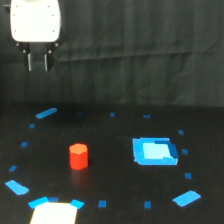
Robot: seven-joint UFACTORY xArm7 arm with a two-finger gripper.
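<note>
A red, roughly hexagonal block (78, 156) stands on the black table, left of the middle. To its right lies a pale square (156, 151) framed with blue tape (140, 150). High at the upper left, far above the table, hangs my gripper (38, 66). Its two thin fingers (28, 62) are apart, with nothing visible between them. It is well clear of the red block.
Small blue marks and longer tape strips (187, 198) dot the table. A white thing (54, 213) is cut off by the bottom edge, with blue tape beside it. Open table lies between the block and the framed square. A dark curtain (140, 50) hangs behind.
</note>
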